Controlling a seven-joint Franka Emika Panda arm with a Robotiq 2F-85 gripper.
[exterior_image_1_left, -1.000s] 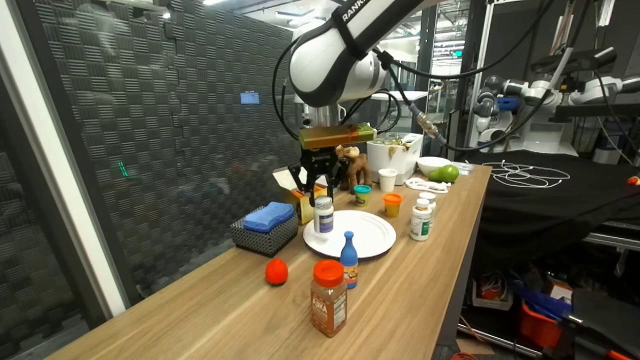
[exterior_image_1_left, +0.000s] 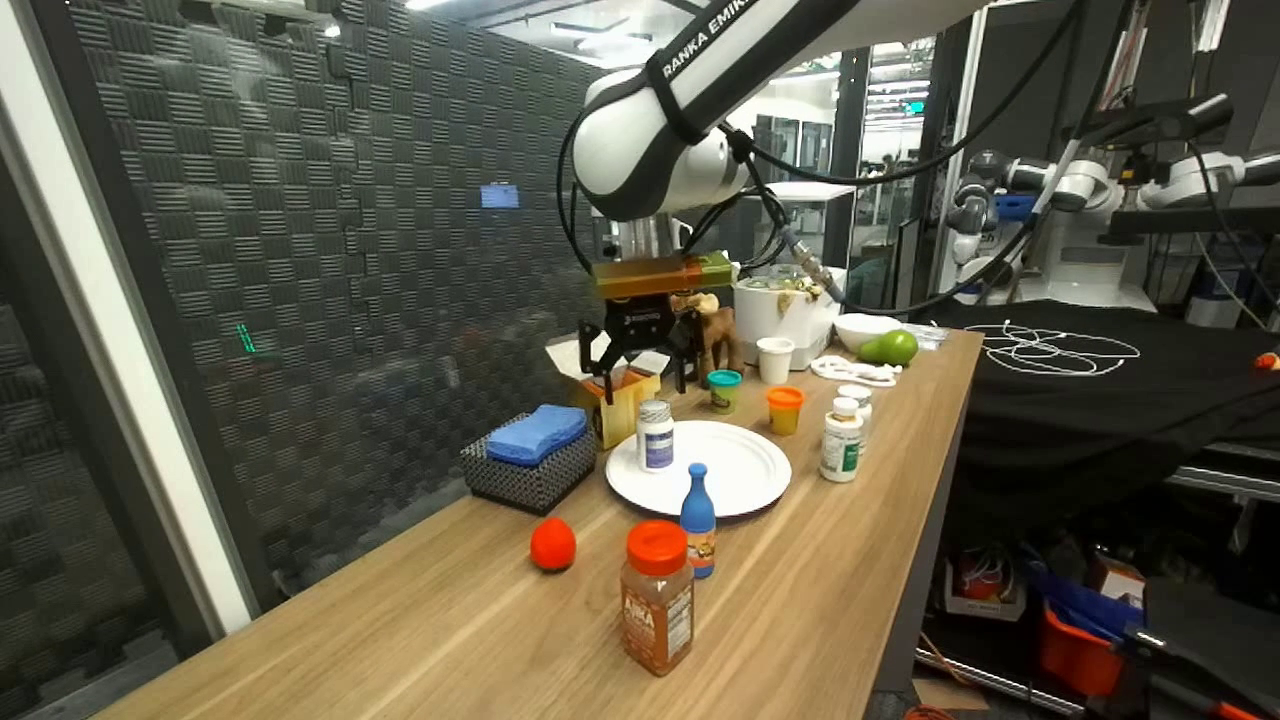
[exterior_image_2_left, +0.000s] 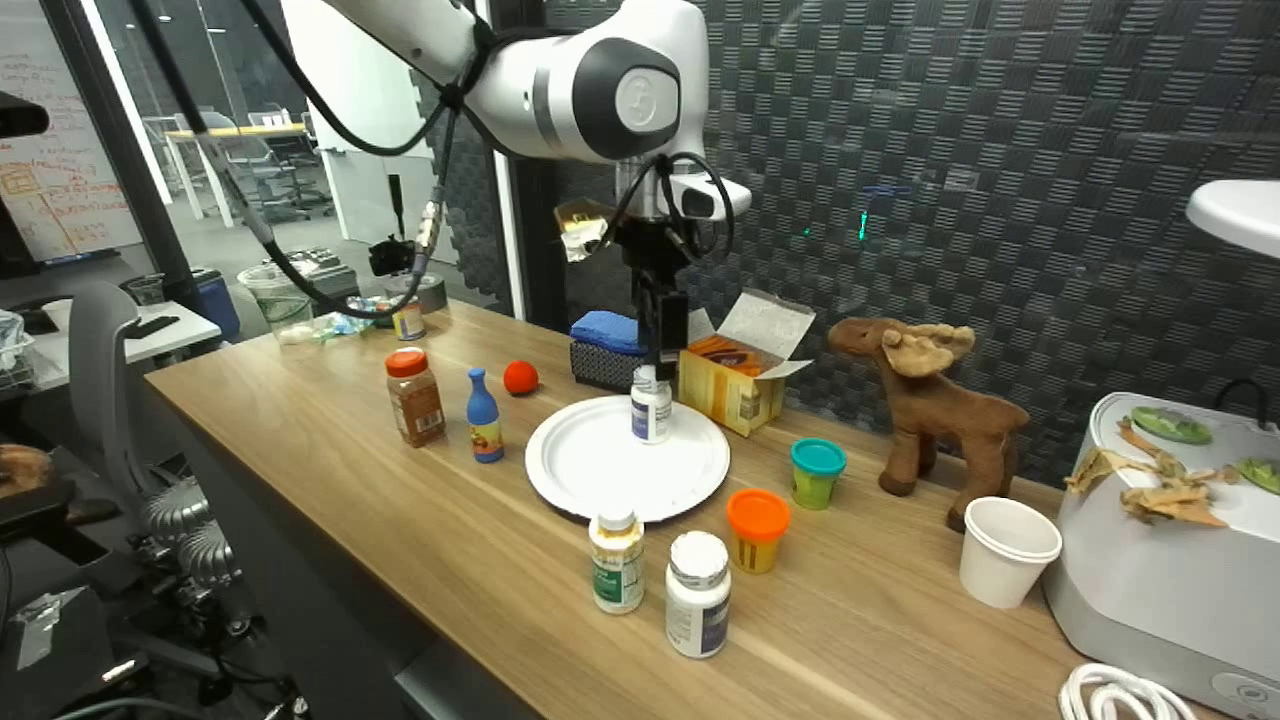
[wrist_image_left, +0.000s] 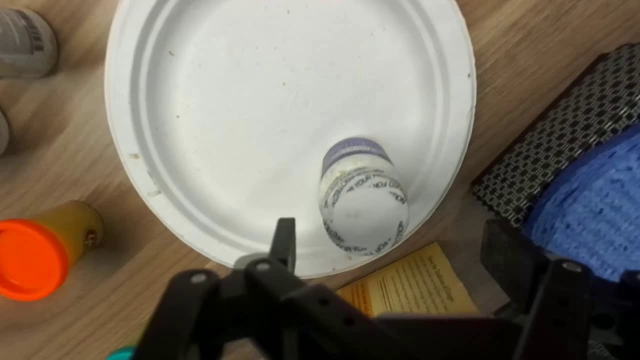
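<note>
A white pill bottle with a purple label (exterior_image_1_left: 655, 439) stands upright on the white plate (exterior_image_1_left: 750, 472), near the plate's edge on the side of the yellow box. My gripper (exterior_image_1_left: 644, 391) hangs just above it with its fingers spread apart and nothing held between them. From the wrist view, the bottle's white lid (wrist_image_left: 367, 217) shows between the two fingers, with clear space on both sides. In the second exterior view, a finger (exterior_image_2_left: 668, 340) overlaps the area just above the bottle's lid.
Close behind the plate are an open yellow box (exterior_image_2_left: 729, 390) and a black mesh basket with a blue cloth (exterior_image_1_left: 536, 434). Two other white bottles (exterior_image_2_left: 618, 564), an orange-lidded tub (exterior_image_2_left: 758, 528) and a blue bottle (exterior_image_2_left: 483, 420) surround the plate. The table's front left is clear.
The gripper's fingers have spread wider and the gripper has risen off the bottle. The bottle has shifted slightly to the right in exterior view 1 and remains upright on the plate.
</note>
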